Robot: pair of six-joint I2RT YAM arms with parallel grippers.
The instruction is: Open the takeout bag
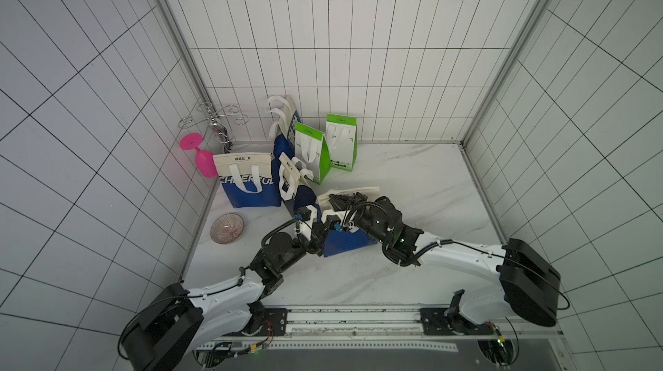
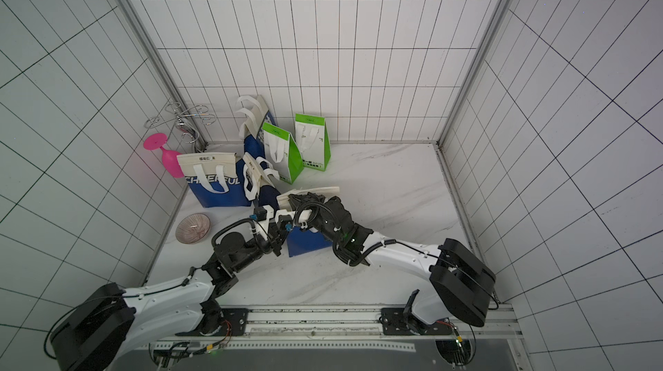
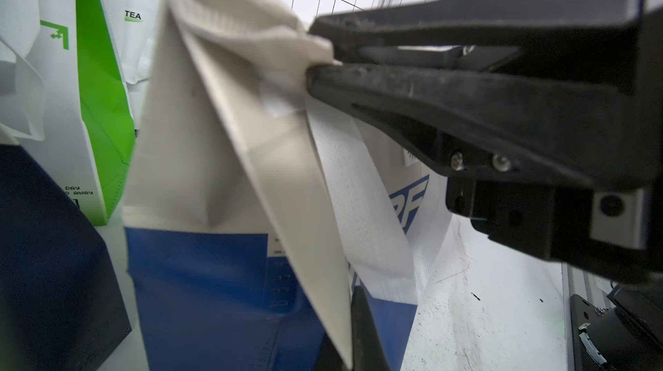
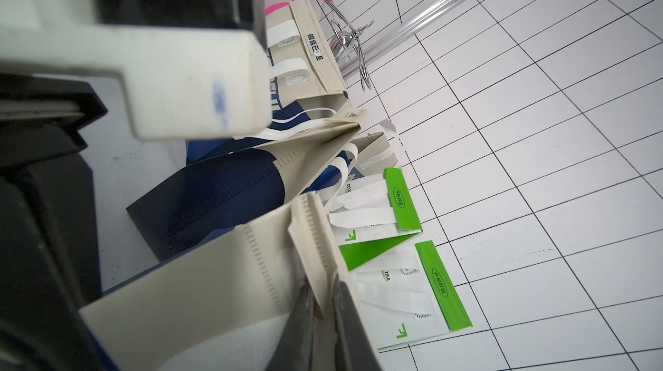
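The takeout bag point(image 3: 207, 288), blue below and beige above, stands upright with its mouth folded inward at the side. In the left wrist view my left gripper is shut on the thin front edge of the beige rim. From the right, my right gripper's fingers point(image 3: 442, 95) reach to the bag's far top corner. In the right wrist view my right gripper is partly open, the beige rim point(image 4: 228, 260) lying between its fingertips. A white handle point(image 3: 366, 219) hangs on the bag's side. Both arms cover much of the bag from above.
A dark blue bag point(image 4: 214, 191) stands close beside the takeout bag. Farther back are green-and-white bags point(image 1: 341, 142) and a CHEERFUL bag point(image 1: 245, 195). A round dish point(image 1: 226, 228) lies at left. The table's right side point(image 1: 428, 184) is clear.
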